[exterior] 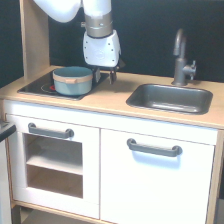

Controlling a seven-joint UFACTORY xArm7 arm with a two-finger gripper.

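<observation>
A teal-grey pot [74, 84] with a tan band stands upright on the black stovetop [42, 88], at the left of the counter. My gripper [105, 76] points down at the pot's right side, close against or touching its rim. The dark fingers blend into the dark wall behind. Whether they are closed on the pot's edge or handle cannot be made out at this size.
A sink [172, 97] with a grey faucet [181, 60] is at the right of the wooden counter [112, 101]. Below are an open-fronted oven compartment [55, 165] and a white cabinet door [150, 182]. A wooden post [36, 40] rises at the left.
</observation>
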